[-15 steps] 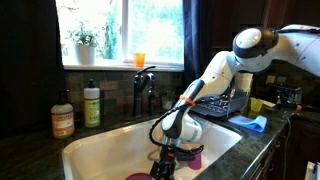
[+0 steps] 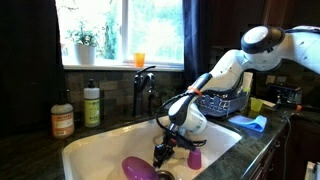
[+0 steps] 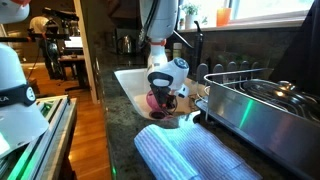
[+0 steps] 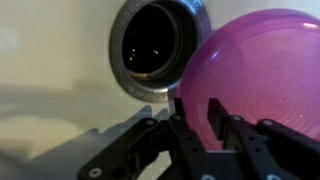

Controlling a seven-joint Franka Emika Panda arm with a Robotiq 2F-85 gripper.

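Observation:
A pink plate or shallow bowl (image 4: 265, 75) fills the right of the wrist view, its rim beside the round drain (image 4: 150, 45). In exterior view 1 the same pink piece (image 2: 138, 168) stands tilted at the sink's near side. My gripper is low in the sink at its edge. Its two dark fingertips (image 4: 215, 108) are apart, one over the pink inside and the other near the rim. Whether they touch the rim cannot be made out. Exterior view 2 shows part of the pink piece (image 3: 156, 100) behind the gripper.
A second pink item (image 2: 195, 158) is in the white sink (image 2: 85, 150), right of the arm. The faucet (image 2: 140, 90) rises at the back, with soap bottles (image 2: 92, 103) to its left. A dish rack (image 3: 265, 100) and blue cloth (image 3: 190, 150) occupy the counter.
The pink piece has gone from lying nearly flat to tilted up, showing more of its face. My gripper has shifted slightly and turned beside it.

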